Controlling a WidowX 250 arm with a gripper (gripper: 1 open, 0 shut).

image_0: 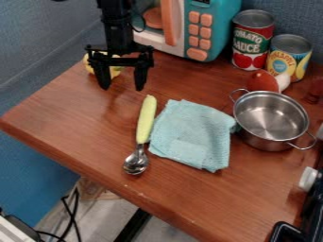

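Note:
My black gripper (123, 77) hangs over the back left of the wooden table, its two fingers spread apart with nothing visible between them. Just behind and left of it a yellow object (93, 62) sits on the table, partly hidden by the gripper. A spoon with a pale yellow handle (146, 120) lies near the middle beside a folded light blue cloth (192, 137). To the right stands a steel pot (271, 121).
A toy microwave (199, 28), a tomato sauce can (252, 39), a second can (288, 60) and a red round object (263, 81) line the back. A black appliance edge is at the right. The left table surface is otherwise clear.

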